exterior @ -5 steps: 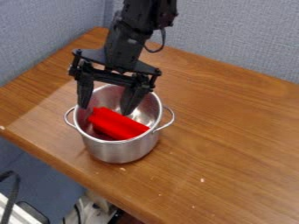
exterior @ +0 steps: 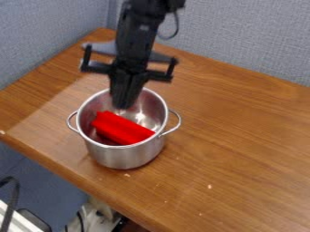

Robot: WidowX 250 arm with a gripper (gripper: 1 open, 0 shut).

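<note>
A silver metal pot (exterior: 121,154) with two wire handles stands on the wooden table, a red elongated object (exterior: 121,128) lying inside it. My dark gripper (exterior: 127,77) hangs blurred above the pot's back part, its fingers pointing down; the blur hides whether they are open or shut and I see nothing held.
The wooden table (exterior: 242,163) is clear to the right and behind. Grey padded walls stand at the back and left. Dark cables (exterior: 10,199) lie beyond the table's front left edge.
My gripper has risen from low over the pot to higher up and now appears blurred. The pot and red object look unchanged.
</note>
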